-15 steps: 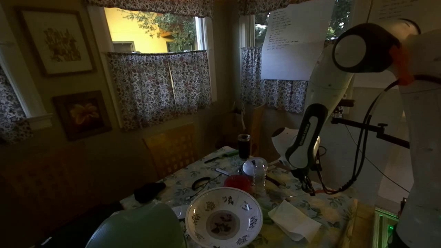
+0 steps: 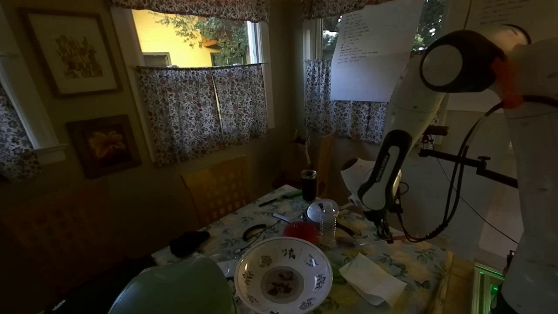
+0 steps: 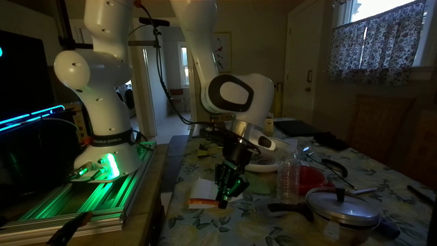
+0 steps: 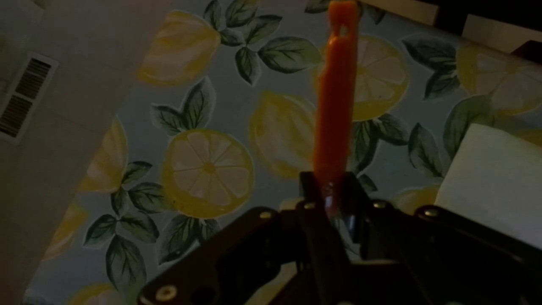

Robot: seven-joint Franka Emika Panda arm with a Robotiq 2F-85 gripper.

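Note:
My gripper is shut on an orange-handled tool (image 4: pixel 336 96), whose handle points away from the fingers toward the top of the wrist view. The tool's other end is mostly hidden by the dark fingers. Exterior view 2 has the gripper (image 3: pixel 229 196) low above the near part of the flowered tablecloth, with the orange handle (image 3: pixel 203 201) reaching out to its left. From exterior view 1, the gripper (image 2: pixel 386 234) hangs over the table's right side, beyond a folded white paper (image 2: pixel 372 280).
A patterned white bowl (image 2: pixel 283 274), a red bowl (image 2: pixel 301 232) and a clear plastic bottle (image 3: pixel 288 176) stand on the table. Close by is a lidded pot (image 3: pixel 343 209), its dark handle pointing toward the gripper. Bare tablecloth lies to the right of the paper.
In exterior view 1 the gripper and orange-handled tool have shifted slightly left and up. The objects on the table stay where they were.

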